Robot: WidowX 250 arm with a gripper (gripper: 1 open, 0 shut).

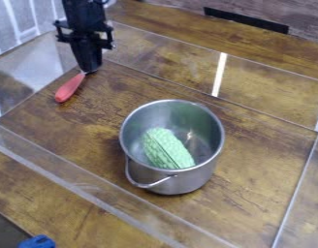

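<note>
The black gripper (84,62) is at the upper left, just above the far end of a red-handled utensil (70,87) lying on the wooden table. The fingertips are small and dark in this view; they look shut, with nothing clearly between them. A steel pot (201,170) with a handle stands right of centre, holding a green textured oblong object (167,148).
The wooden table (266,97) is mostly clear at the back and right. Clear panels or edges run along the left side and front. A blue object (36,241) lies at the bottom left corner.
</note>
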